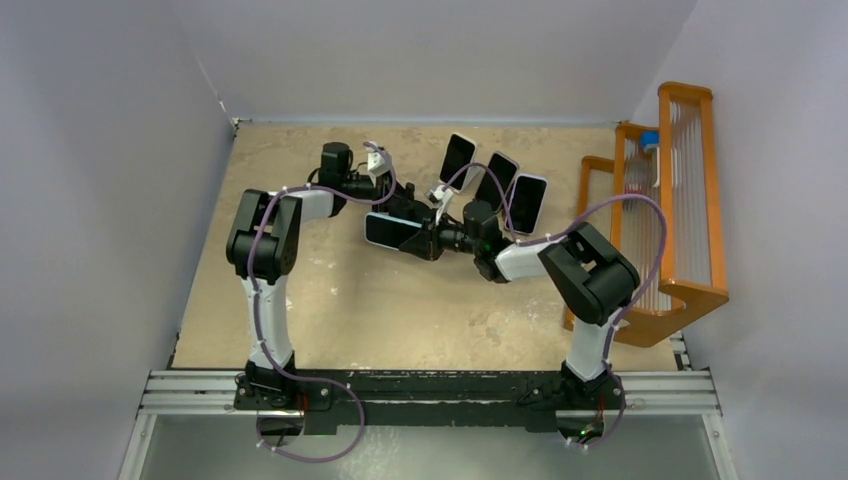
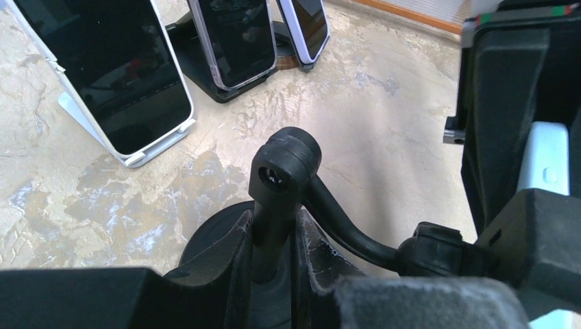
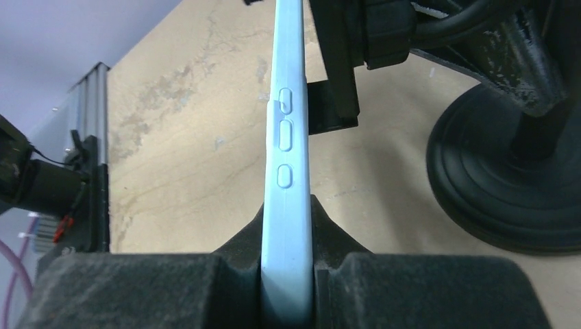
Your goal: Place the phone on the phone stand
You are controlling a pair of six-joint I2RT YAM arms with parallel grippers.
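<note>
My right gripper [image 1: 420,241] is shut on the light-blue phone [image 1: 387,231], its dark screen facing the front of the table. In the right wrist view the phone's narrow side [image 3: 286,205] with its buttons stands between my fingers. Right beside it are the black stand's holder [image 3: 387,34] and lower lip [image 3: 332,106]; whether phone and holder touch cannot be told. My left gripper has its fingers close against both sides of the phone stand's post [image 2: 274,205]. The stand's round base [image 3: 507,164] rests on the table.
Three other phones lean on stands towards the back: a white one [image 1: 458,160], a middle one [image 1: 496,181] and a lilac-edged one [image 1: 526,204]. A wooden rack [image 1: 690,190] occupies the right side. The table's front middle [image 1: 400,310] is bare.
</note>
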